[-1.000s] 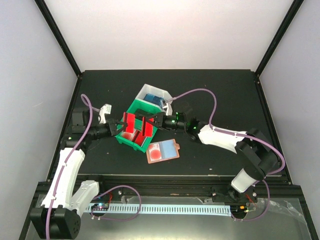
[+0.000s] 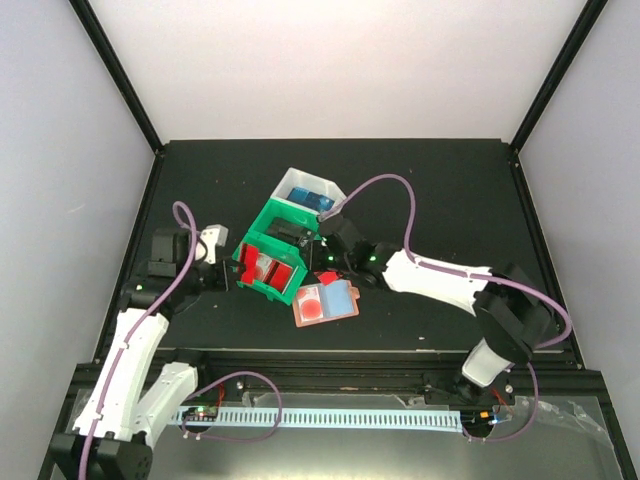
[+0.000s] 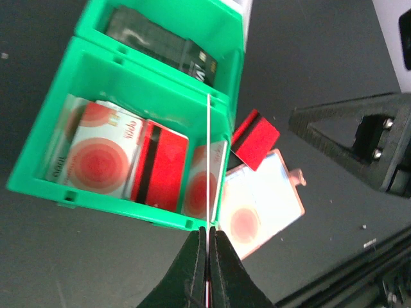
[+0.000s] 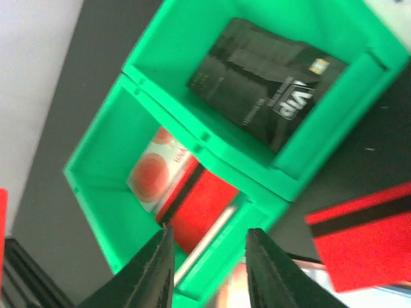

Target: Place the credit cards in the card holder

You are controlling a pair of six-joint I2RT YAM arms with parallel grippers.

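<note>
Seen edge-on in the left wrist view, a thin red card (image 3: 208,160) stands clamped in my left gripper, over the green box; its red face (image 2: 250,264) shows in the top view. My right gripper is part open above the box, with nothing between its fingers. Another red card with a black stripe (image 3: 255,140) lies by the box's corner, overlapping the top of the open card holder (image 3: 273,215). That holder (image 2: 341,300) has a pale blue side and a side with a red circle.
The green two-part box (image 2: 250,237) holds several card packs in one compartment and a black pack (image 4: 266,80) in the other. Behind it stands a white box (image 2: 318,184) with blue items. Free table lies at the right and back.
A second ago the striped red card was over the box; now it lies by the holder. In between, the fingers of my right gripper closed but missed the striped card. The right gripper has since shifted slightly right. My left gripper keeps its card.
</note>
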